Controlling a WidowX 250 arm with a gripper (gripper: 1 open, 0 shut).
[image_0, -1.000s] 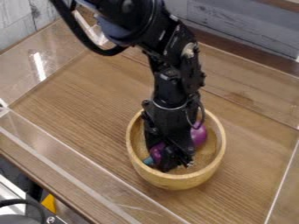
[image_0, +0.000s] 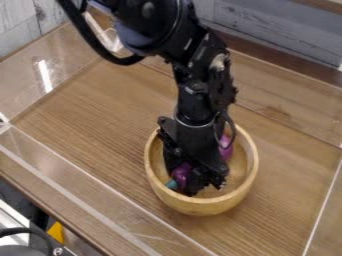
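My black gripper (image_0: 191, 160) reaches down into a round tan bowl (image_0: 209, 202) on the wooden table. It is shut on a purple object (image_0: 182, 176) with a small teal part, low at the left side of the bowl's inside. More purple (image_0: 226, 150) shows behind the gripper at the right of the bowl; whether it is a separate thing I cannot tell. The fingertips are mostly hidden by the gripper's own body.
Bare wooden table (image_0: 94, 120) surrounds the bowl, with clear room to the left and behind. Clear edge strips run along the left and right. A pale wall stands at the back.
My gripper has shifted slightly within the bowl, and less of the purple at the right shows now. The bowl stays about in place.
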